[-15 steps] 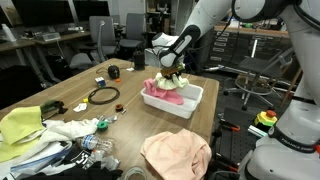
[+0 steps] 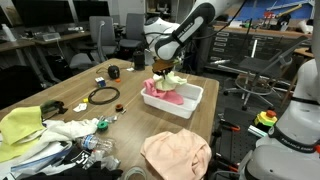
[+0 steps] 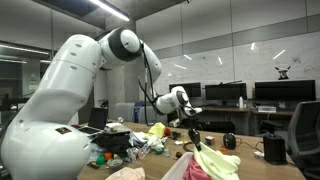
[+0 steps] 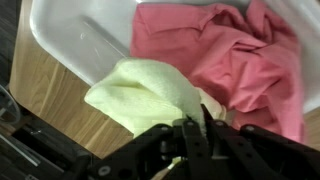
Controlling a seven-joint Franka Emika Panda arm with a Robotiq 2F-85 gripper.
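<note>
A pale yellow cloth (image 4: 150,92) is pinched in my gripper, which is shut on it. The cloth (image 2: 170,82) hangs bunched over the far part of a white bin (image 2: 178,108), and part of it spreads beyond the bin's wall in the wrist view. Below it, a pink cloth (image 4: 195,42) lies crumpled inside the bin. From the other side, the gripper (image 3: 197,147) shows at the cloth's upper end, above the bin. The cloth hides only part of the fingertips in the wrist view.
A peach cloth (image 2: 177,156) lies on the table in front of the bin. Yellow cloth (image 2: 22,125), white cloth (image 2: 55,138) and clear bottles (image 2: 98,146) fill the left side. A black cable coil (image 2: 102,95) lies behind them. Wooden tabletop (image 2: 128,125) is otherwise bare left of the bin.
My gripper has risen and shifted slightly left in exterior view 1. The yellow cloth has lifted with it and bunched up narrower; the pink cloth below shows more.
</note>
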